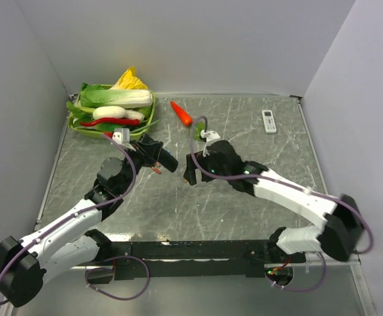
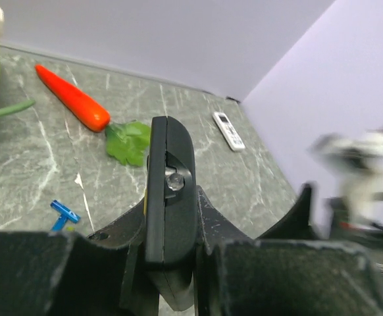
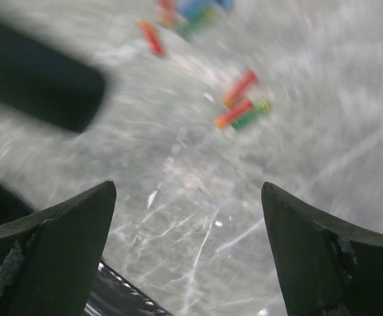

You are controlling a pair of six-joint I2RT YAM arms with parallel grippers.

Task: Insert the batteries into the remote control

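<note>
My left gripper (image 1: pixel 157 153) is shut on a black remote control (image 1: pixel 167 160), which fills the middle of the left wrist view upright. My right gripper is open over the table, nothing between its fingers. Batteries lie loose on the table below it: red ones (image 3: pixel 239 87), a green one (image 3: pixel 249 114), and more blurred red and green ones farther back beside blue ones.
A green basket of vegetables (image 1: pixel 79 129) is at the back left. A carrot (image 1: pixel 181 113), a leaf (image 2: pixel 127 143) and a white remote (image 1: pixel 268 121) lie at the back. The table's right half (image 1: pixel 287 158) is mostly clear.
</note>
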